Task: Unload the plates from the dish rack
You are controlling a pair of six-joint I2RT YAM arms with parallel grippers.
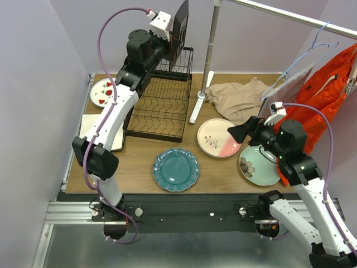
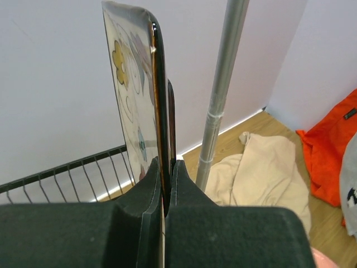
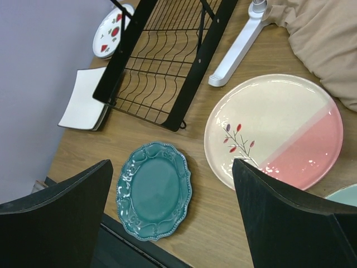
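Note:
My left gripper is shut on a square, dark-rimmed plate [image 2: 134, 84] with a flowered pale face. The plate stands on edge above the back of the black dish rack [image 1: 167, 103], tilted in the top view. A second dark edge [image 2: 172, 120] shows just behind it in the left wrist view; whether it belongs to another plate I cannot tell. No plates show in the rack's lower tier. Over the table's right side, my right gripper is open and empty. Below it lie a teal plate [image 3: 154, 190] and a pink-and-cream plate [image 3: 273, 128].
A pale green plate [image 1: 259, 166] lies at the right, a strawberry plate [image 1: 102, 92] and white square plates [image 3: 82, 99] at the left. The metal pole [image 2: 223, 84] stands close to the held plate's right. Beige cloth [image 1: 237, 97] and a hanging orange garment [image 1: 326, 100] fill the back right.

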